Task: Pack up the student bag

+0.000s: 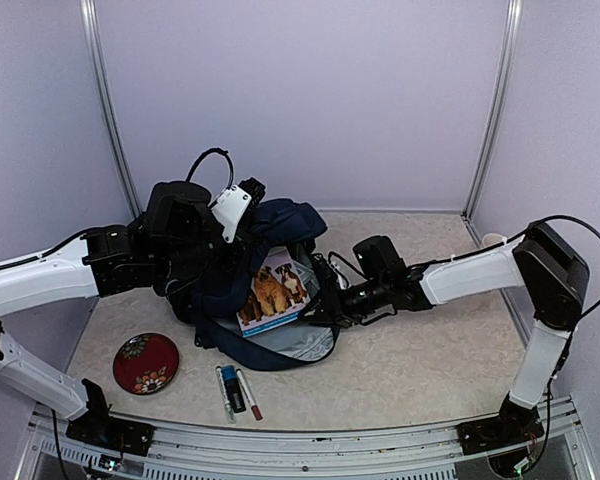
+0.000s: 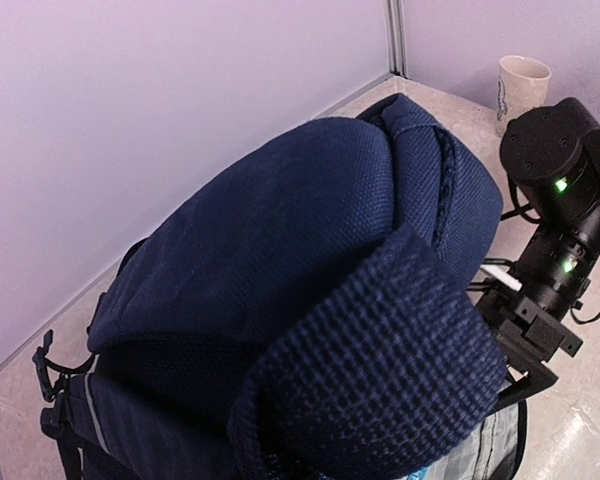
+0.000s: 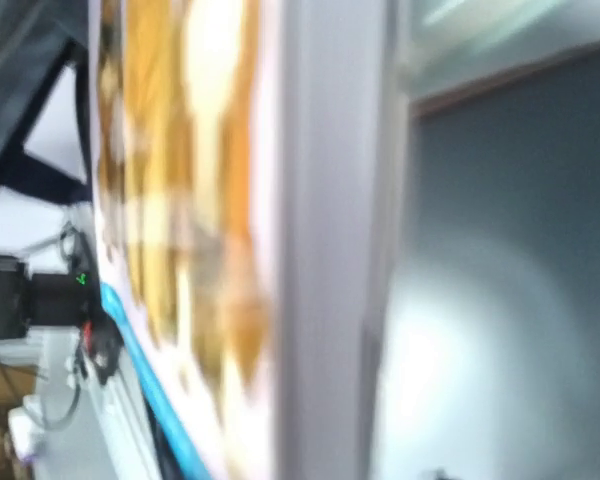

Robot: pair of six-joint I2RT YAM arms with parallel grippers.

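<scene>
A navy backpack (image 1: pixel 285 215) lies open on the table, its grey lining showing. Inside, a book with dogs on the cover (image 1: pixel 271 295) is partly visible; it fills much of the blurred right wrist view. My left gripper (image 1: pixel 230 250) is over the bag's upper part, shut on navy fabric (image 2: pixel 365 360), which hides its fingers in the left wrist view. My right gripper (image 1: pixel 322 298) is at the bag's opening beside the book's right edge; how wide its fingers stand is unclear.
A red floral dish (image 1: pixel 145 362) and several pens and markers (image 1: pixel 235 390) lie at the front left. A cup (image 2: pixel 522 85) stands at the back right. The front right of the table is clear.
</scene>
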